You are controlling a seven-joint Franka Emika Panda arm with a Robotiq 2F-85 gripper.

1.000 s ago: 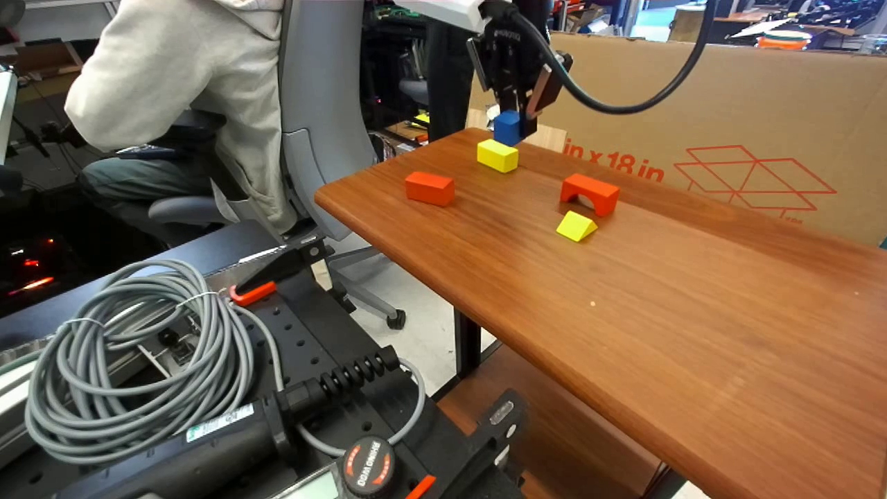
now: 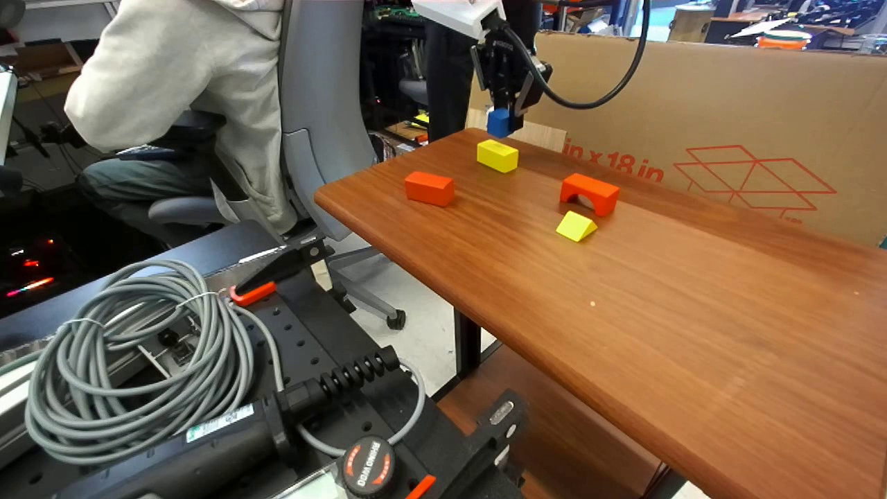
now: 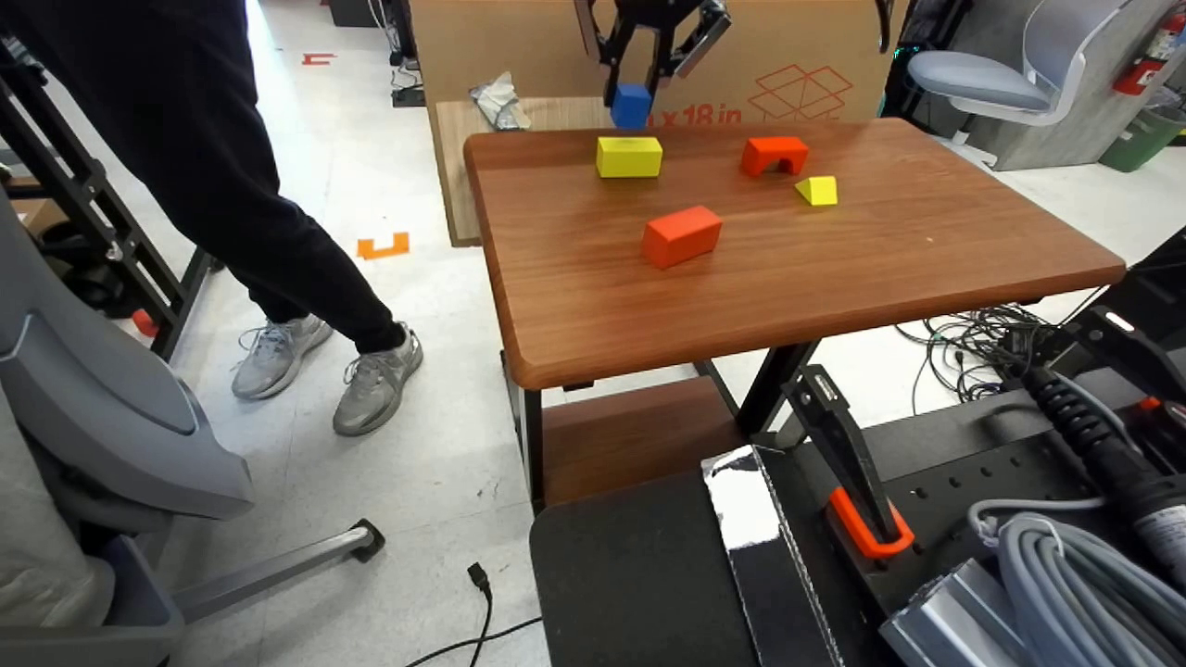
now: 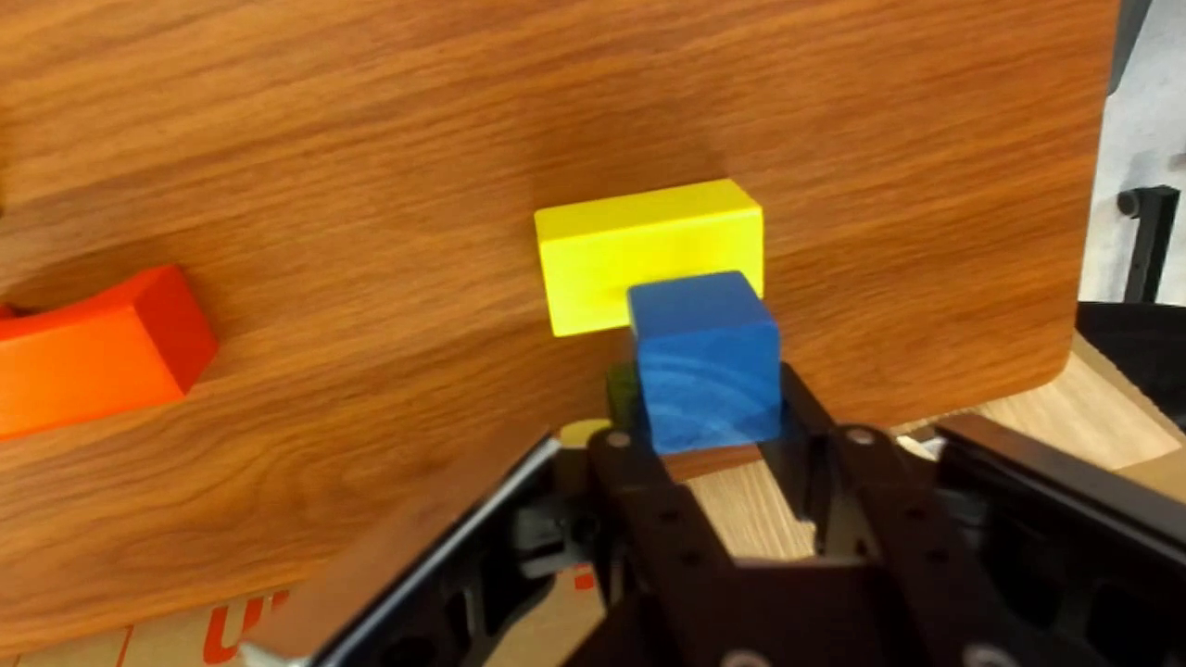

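Observation:
My gripper is shut on a blue cube (image 4: 709, 372), one finger pressed to each side of it. In the second exterior view the blue cube (image 3: 630, 106) hangs above the far edge of the table, just behind and higher than a yellow block (image 3: 629, 157). From the wrist, the cube covers the lower right corner of the yellow block (image 4: 650, 261); whether they touch cannot be told from there, but the first exterior view puts the cube (image 2: 499, 122) apart, above the table.
An orange block (image 2: 429, 190), an orange arch (image 2: 590, 193) and a yellow triangular block (image 2: 576, 226) stand apart on the wooden table (image 2: 707, 333). A cardboard sheet (image 2: 665, 108) stands along the far edge. The table's right side is clear.
My gripper, with the blue cube in it, has shifted slightly left and up in the first exterior view. The blocks on the table have not moved.

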